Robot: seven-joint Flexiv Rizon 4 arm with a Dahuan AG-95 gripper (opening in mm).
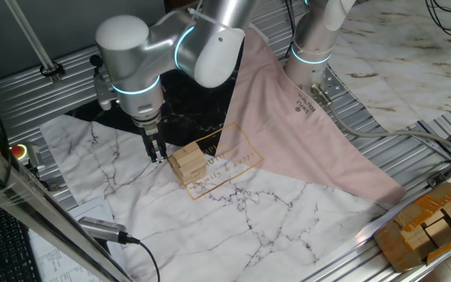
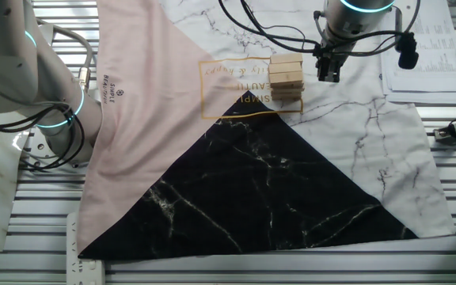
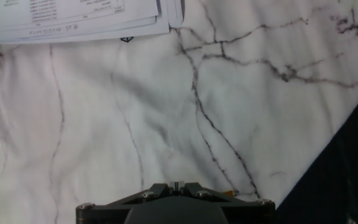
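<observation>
A small stack of pale wooden blocks [image 1: 187, 163] stands on the cloth, at the edge of the gold-framed lettering. From the other exterior side the same wooden blocks [image 2: 286, 73] show as layered bars. My gripper [image 1: 158, 159] points down beside the stack, with a small gap between them. Exterior view 2 also has the gripper [image 2: 328, 77] to one side of the blocks, apart from them. At the bottom of the wrist view the gripper's fingers [image 3: 157, 190] meet in the middle, with nothing visible between them. No block shows in that view.
A cardboard box [image 1: 421, 235] with more wooden blocks sits at the right. Printed papers [image 3: 73, 15] lie by the cloth's edge. The base of my arm [image 1: 313, 51] stands behind the pink part of the cloth [image 1: 288, 125]. The marbled white area is mostly clear.
</observation>
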